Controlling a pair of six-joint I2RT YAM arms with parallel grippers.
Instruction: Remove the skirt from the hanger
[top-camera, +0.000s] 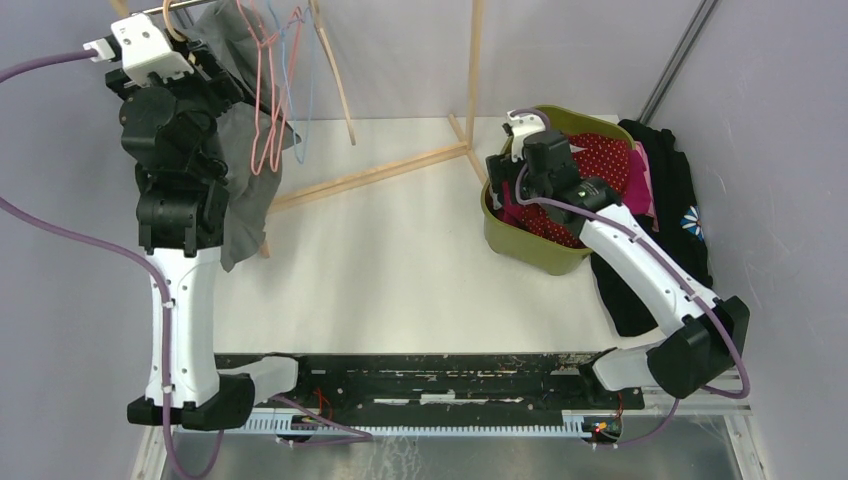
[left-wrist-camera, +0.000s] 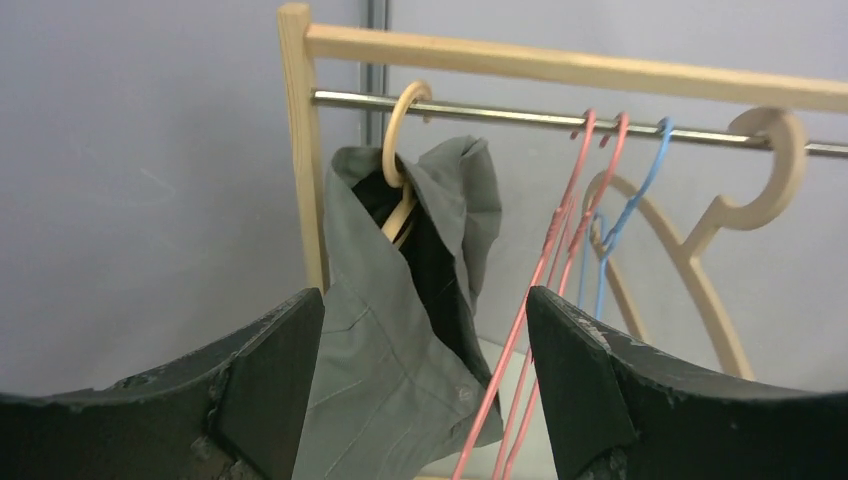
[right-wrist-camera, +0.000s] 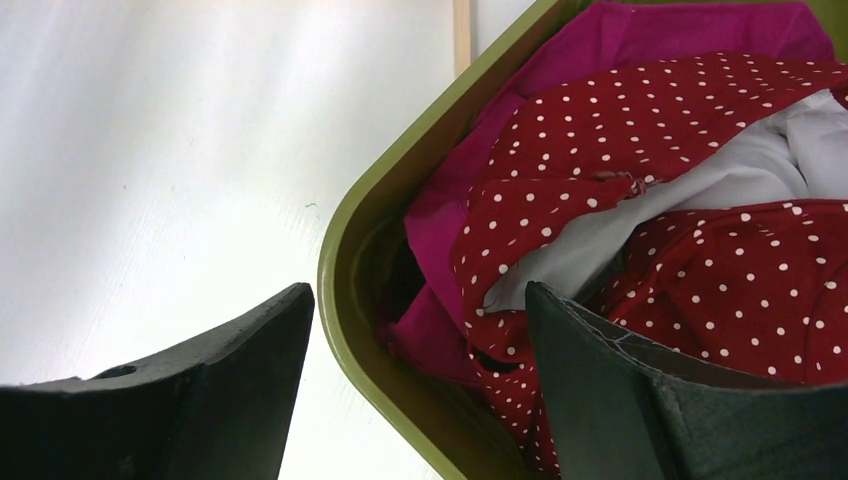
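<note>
A grey skirt hangs from a wooden hanger at the left end of the rail, its dark inside showing through the opening. In the top view the same skirt is partly covered by the left arm. My left gripper faces the skirt from a distance, its fingers apart and nothing between them. Over the left front edge of the green basket, my right gripper is open, one finger outside the rim and the other above the clothes; it holds nothing.
Pink and blue hangers and a wooden hanger share the metal rail, right of the skirt. The green basket holds red dotted and magenta cloth. Dark clothing lies beside it. The middle of the white table is clear.
</note>
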